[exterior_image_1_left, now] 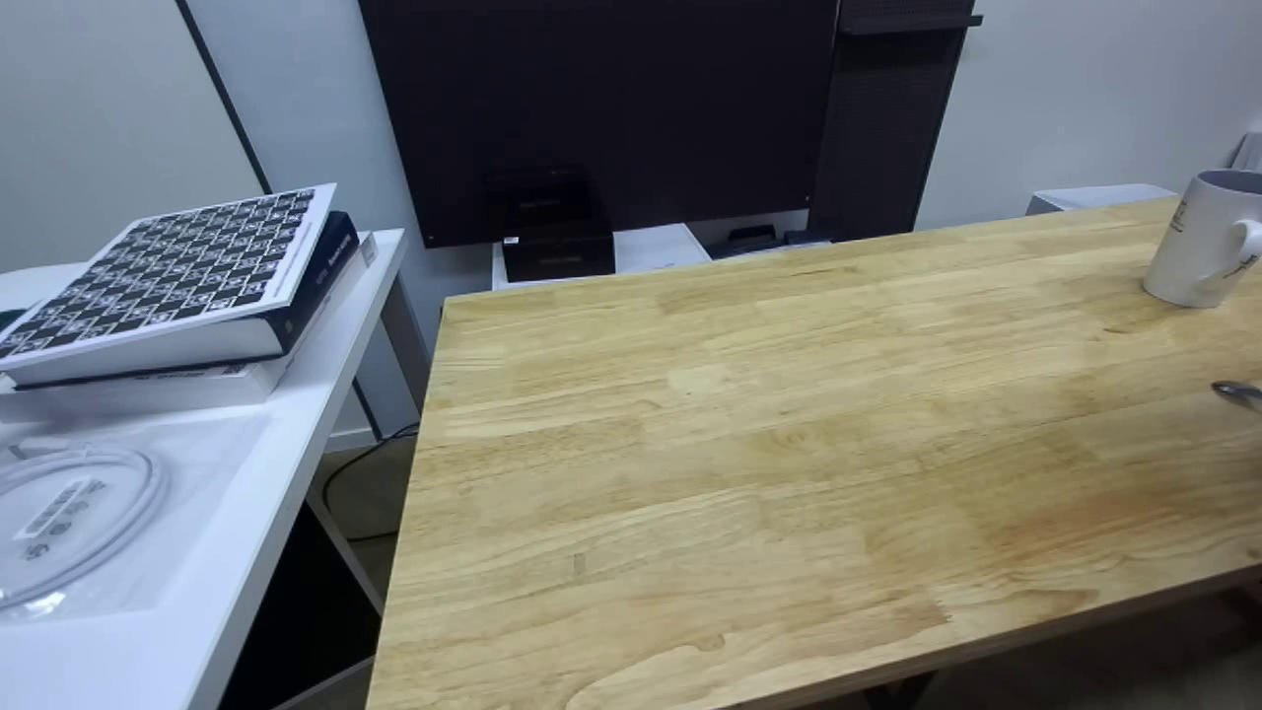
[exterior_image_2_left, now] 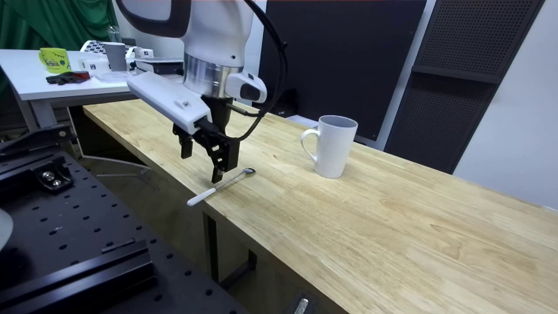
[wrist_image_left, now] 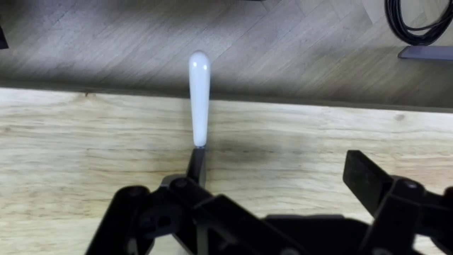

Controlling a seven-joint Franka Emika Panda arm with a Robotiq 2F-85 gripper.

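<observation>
A spoon with a white handle [exterior_image_2_left: 201, 197] lies on the wooden table, its handle end sticking out past the front edge and its metal bowl [exterior_image_2_left: 249, 170] toward the middle. Over the table beside it hangs my gripper [exterior_image_2_left: 202, 165], its fingers wide apart and nothing between them. From the wrist, the white handle [wrist_image_left: 199, 102] points away past the edge, in line with the left finger [wrist_image_left: 196, 165], which hides the rest of the spoon. The right finger [wrist_image_left: 365, 180] stands well clear of it. Whether the left finger touches the spoon cannot be told.
Upright on the table, beyond the spoon's bowl, stands a white mug [exterior_image_2_left: 335, 149]. The wooden tabletop [exterior_image_1_left: 757, 450] is otherwise bare. A black perforated bench [exterior_image_2_left: 104, 240] lies across a gap from its front edge. Books [exterior_image_1_left: 177, 284] are stacked on a separate white table.
</observation>
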